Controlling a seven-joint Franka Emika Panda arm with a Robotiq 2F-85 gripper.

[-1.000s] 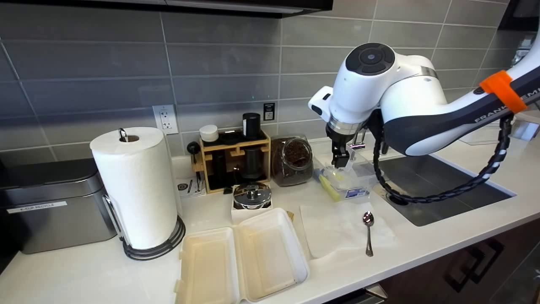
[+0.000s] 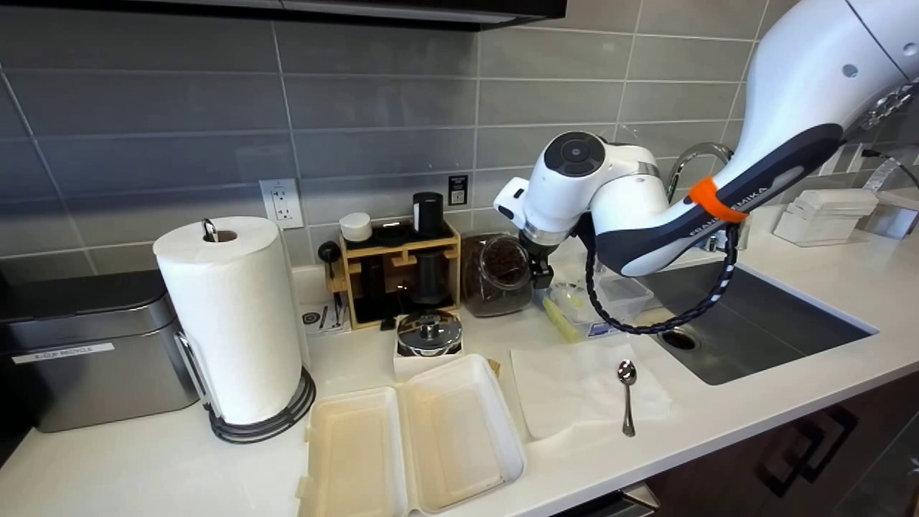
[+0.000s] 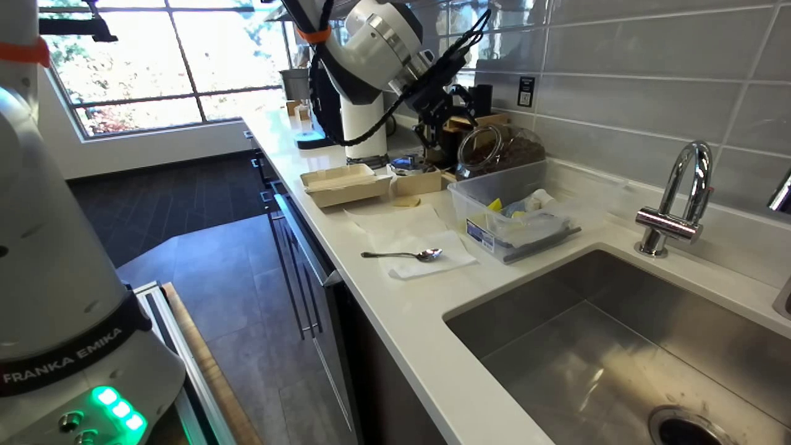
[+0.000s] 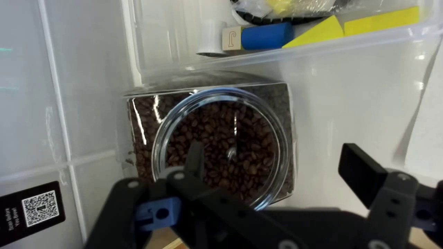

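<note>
My gripper is open, its two fingers [image 4: 360,174] wide apart with nothing held between them. Below it in the wrist view is a clear jar of coffee beans [image 4: 218,178], its round glass mouth facing up toward the camera. One finger overlaps the jar's rim in that view; the other is over bare counter, beyond the jar's side. In exterior view 1 the gripper [image 2: 540,268] is just right of the jar [image 2: 491,284], partly in front of it; contact cannot be told. From the other side, the jar [image 3: 519,151] shows near the backsplash.
A clear plastic bin [image 3: 482,211] with small items sits beside the jar. A wooden coffee rack [image 2: 454,258] is on its other side. An open takeout box [image 2: 456,431], paper sheet [image 2: 560,388] and spoon [image 2: 627,392] lie in front. The sink [image 2: 758,319] is to the right.
The arm has moved left and back in exterior view 1, carrying the gripper from above the plastic bin to beside the jar. The objects on the counter have not moved.
</note>
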